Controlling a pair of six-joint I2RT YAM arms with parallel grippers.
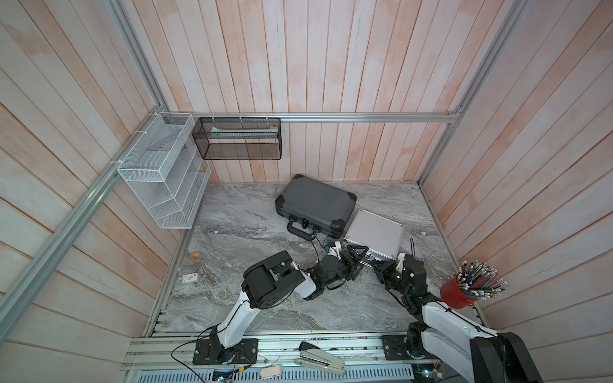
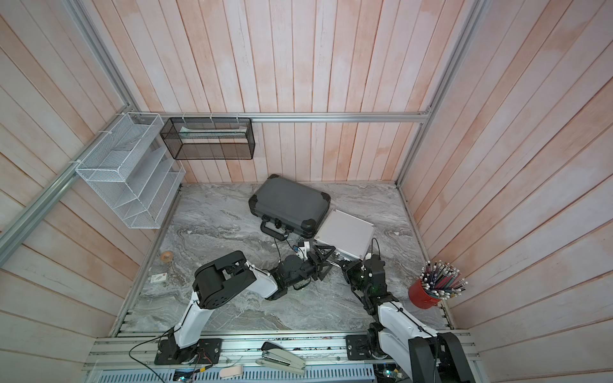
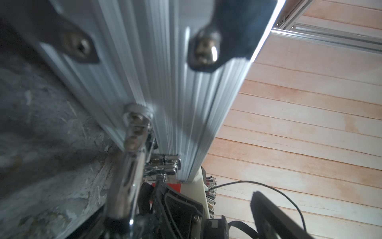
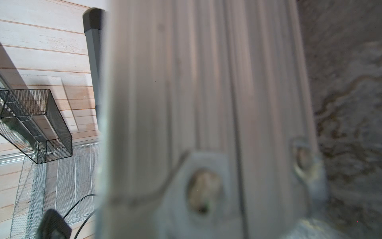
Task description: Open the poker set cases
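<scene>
A closed silver case (image 1: 374, 231) lies right of a closed dark grey case (image 1: 316, 201). Both grippers are at the silver case's front side. My left gripper (image 1: 360, 254) is open; in the left wrist view, chrome latch hardware (image 3: 133, 143) and the ridged aluminium side (image 3: 167, 99) fill the space ahead of its fingers. My right gripper (image 1: 380, 268) sits at the front right by the metal fittings, shut on something there that is hidden in the top views. The right wrist view shows a blurred close aluminium face (image 4: 199, 79).
A red pot of rods (image 1: 456, 293) stands at the right edge. A small tape roll (image 1: 195, 256) and a small card (image 1: 189, 277) lie at the left. Mesh baskets (image 1: 237, 138) hang on the walls. The left table area is mostly clear.
</scene>
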